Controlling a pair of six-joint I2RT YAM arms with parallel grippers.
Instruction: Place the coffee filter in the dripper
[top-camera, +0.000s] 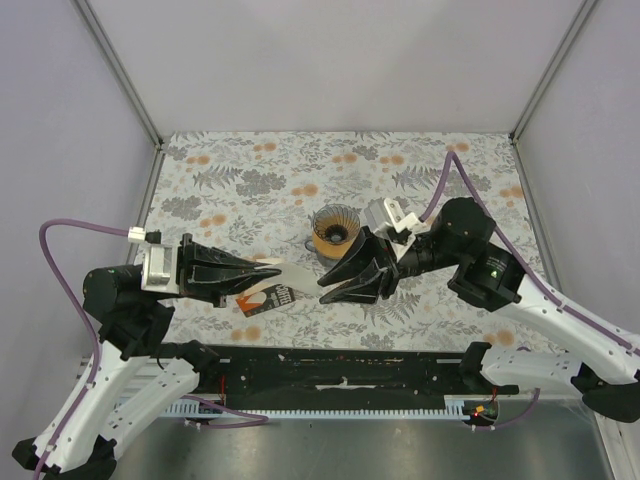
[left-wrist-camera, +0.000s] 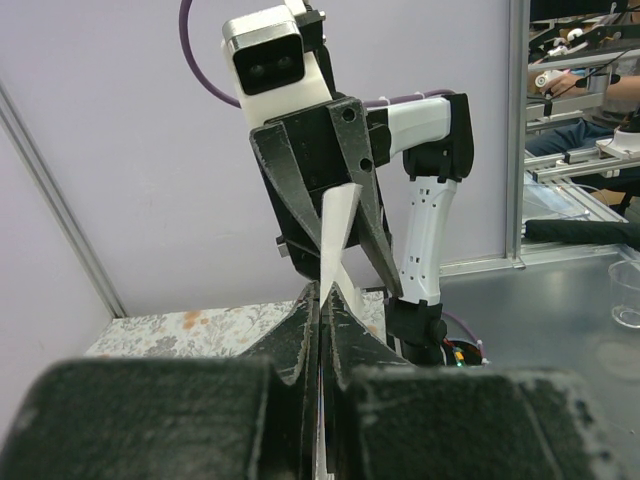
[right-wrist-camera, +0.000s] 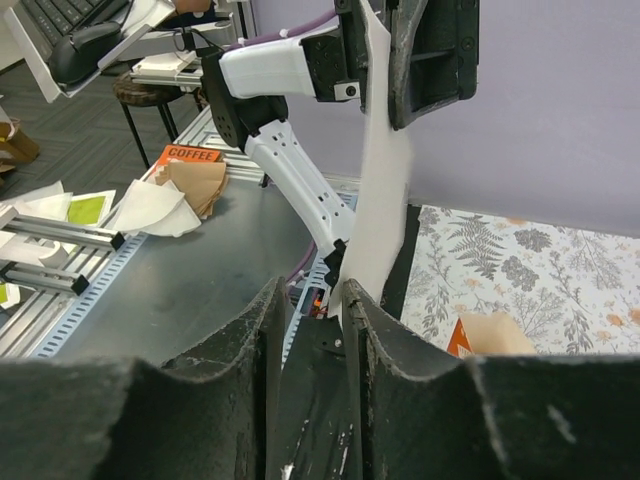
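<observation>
A white paper filter (top-camera: 296, 277) is held in the air by my left gripper (top-camera: 266, 272), whose fingers are shut on its edge. Its far end reaches between the parted fingers of my right gripper (top-camera: 330, 285); in the left wrist view the filter (left-wrist-camera: 338, 225) stands on edge between them. The right wrist view shows the filter (right-wrist-camera: 375, 220) rising from close at the right fingertips; whether they touch it I cannot tell. The amber dripper (top-camera: 334, 233) stands on the mat behind both grippers.
An orange coffee filter pack (top-camera: 258, 304) lies on the patterned mat (top-camera: 260, 170) under the left gripper. The back and right of the mat are clear. A plastic cup (left-wrist-camera: 625, 295) is off to the side in the left wrist view.
</observation>
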